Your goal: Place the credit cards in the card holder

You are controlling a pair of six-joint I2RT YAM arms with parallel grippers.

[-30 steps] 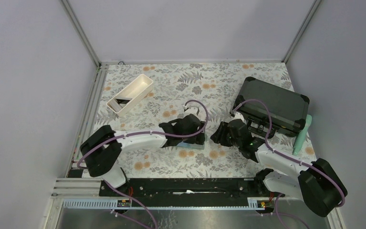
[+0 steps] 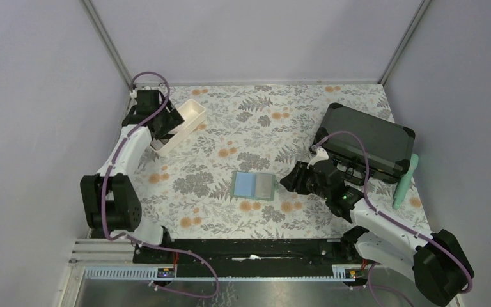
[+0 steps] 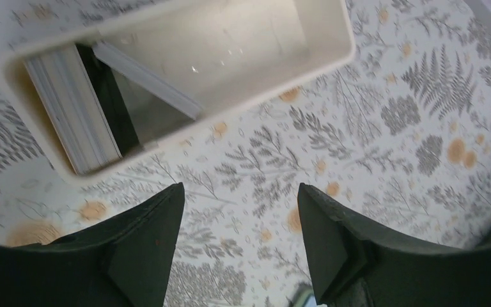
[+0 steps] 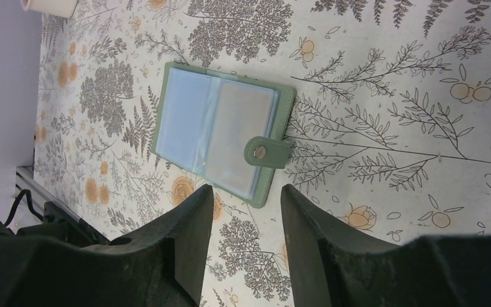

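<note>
The green card holder [image 4: 280,118] lies unfolded on the patterned cloth, its clear sleeves facing up and its snap tab at the right in the right wrist view. Pale cards [image 3: 73,109] stand packed at one end of a white tray, and one more card [image 3: 147,77] leans at an angle beside them. My left gripper is over the tray's area, part open, with only cloth visible between its fingers. To the right of the holder is my right gripper, also part open and empty.
The white tray [image 2: 192,118] sits at the back left, its far half empty. A dark case [image 2: 369,139] and a mint-green stick [image 2: 406,181] occupy the right side. The cloth's back middle, between the tray and the case, is clear.
My left arm has swung from above the card holder to the tray at the back left, uncovering the holder. The right gripper has hardly moved.
</note>
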